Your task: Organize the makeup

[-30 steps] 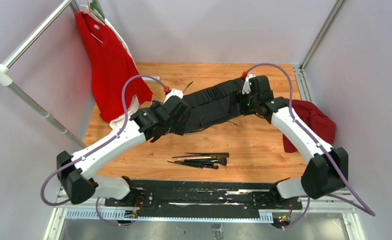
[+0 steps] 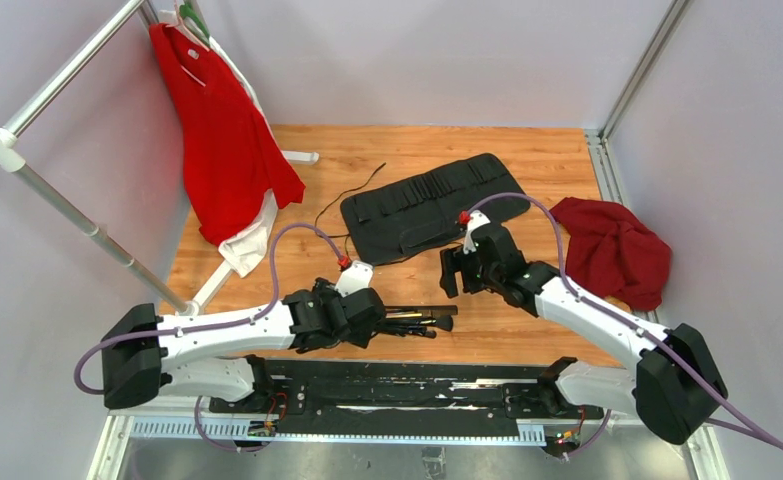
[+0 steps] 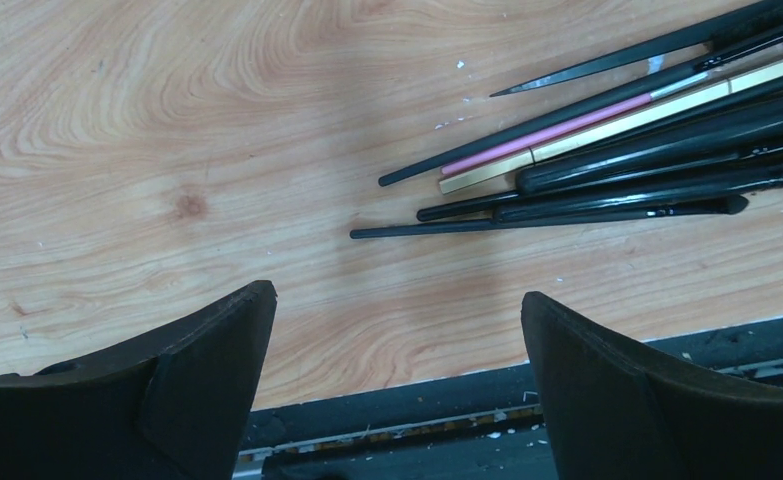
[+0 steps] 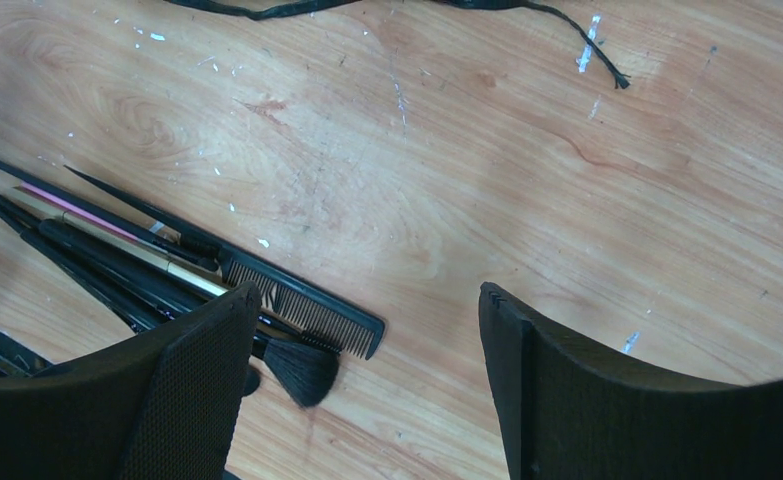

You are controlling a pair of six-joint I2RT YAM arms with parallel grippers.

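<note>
A bundle of makeup brushes (image 2: 404,320) lies on the wooden table near its front edge. In the left wrist view, black brush handles (image 3: 667,180), a pink handle (image 3: 547,135) and a gold stick (image 3: 587,135) lie together. A black comb (image 4: 307,303) and a fluffy brush head (image 4: 302,372) show in the right wrist view. My left gripper stands open above the handle ends, with bare wood between its fingers. My right gripper is open above and right of the bundle, holding nothing. Behind both arms, the black brush roll (image 2: 427,205) is spread flat.
A dark red cloth (image 2: 612,250) lies crumpled at the right. To the left, a rack (image 2: 97,235) carries a red garment (image 2: 212,130). Thin tie cords (image 2: 352,190) trail from the roll. Bare wood lies between the roll and the brushes.
Both arms have come forward from over the roll toward the table's front. The left gripper now covers the handle ends of the bundle from above. The brushes and roll stay where they were.
</note>
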